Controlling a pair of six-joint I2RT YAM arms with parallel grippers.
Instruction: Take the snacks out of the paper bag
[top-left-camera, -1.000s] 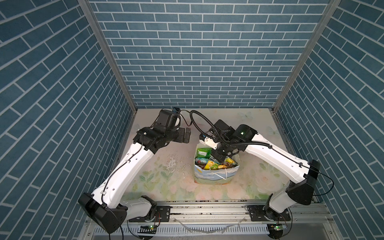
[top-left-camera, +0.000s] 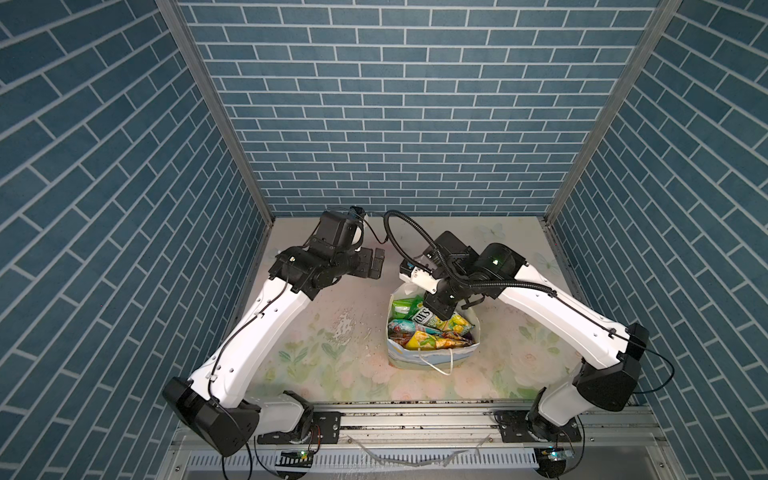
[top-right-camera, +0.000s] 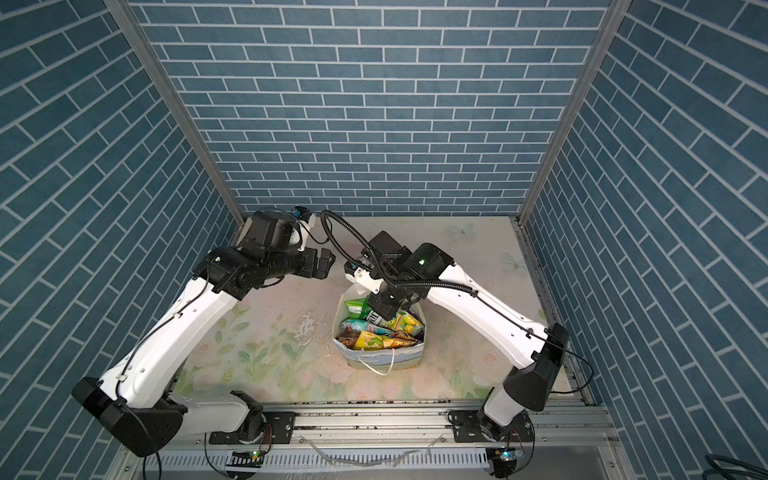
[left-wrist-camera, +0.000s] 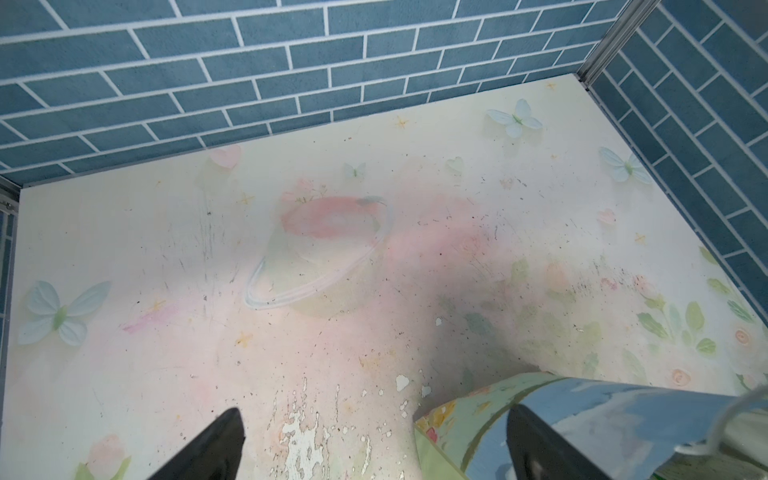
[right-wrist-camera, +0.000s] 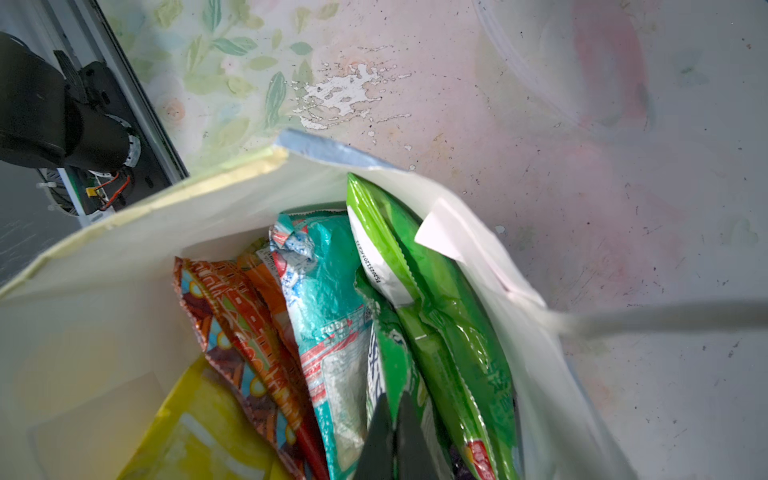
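The pale paper bag (top-left-camera: 424, 357) stands upright on the table, packed with snack packets. Inside are a bright green packet (right-wrist-camera: 440, 320), a turquoise one (right-wrist-camera: 324, 320), an orange-brown one (right-wrist-camera: 240, 336) and a yellow one (right-wrist-camera: 204, 436). My right gripper reaches in from above, its fingers together on the edge of a green-and-white packet (right-wrist-camera: 392, 344); the same lettered packet (top-left-camera: 422, 317) shows below it in the top left view. Left of the bag and higher, my left gripper (top-left-camera: 371, 263) is open and empty; its fingers (left-wrist-camera: 216, 440) frame bare tabletop.
The bag's handle (top-left-camera: 436, 365) hangs over the front side. Tabletop (left-wrist-camera: 200, 264) behind and left of the bag is clear. Brick-patterned walls (top-left-camera: 400, 104) enclose the back and both sides.
The lettered packet and its neighbours have risen inside the bag and show more. The bag's front rim has sunk outward. Both grippers have shifted slightly upward in the top left view.
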